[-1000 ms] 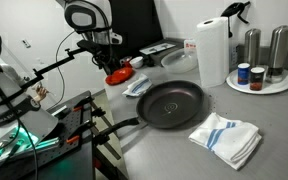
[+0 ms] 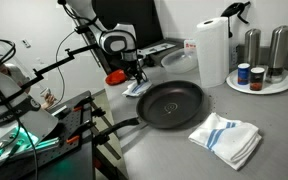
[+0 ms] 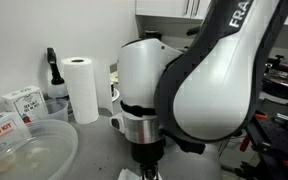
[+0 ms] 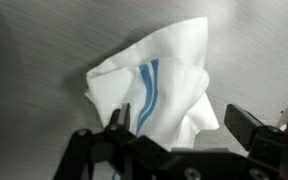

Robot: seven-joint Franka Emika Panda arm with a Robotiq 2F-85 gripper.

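A crumpled white cloth with a blue stripe lies on the grey counter below my gripper in the wrist view. The fingers stand open, with the cloth visible between and beyond them. In exterior view 1 the same small cloth sits just left of the black frying pan, under the arm. Exterior view 2 shows the gripper low at the bottom edge, close to a bit of white cloth. Whether the fingertips touch the cloth cannot be told.
A folded white towel with blue stripes lies right of the pan. Behind stand a clear bowl, a paper towel roll and a plate with shakers. A red bowl is near the arm. The counter's front holds the pan and the folded towel.
The arm has come right and downward, from above the red bowl to over the small crumpled cloth. The cloth, pan and folded towel have stayed in place.
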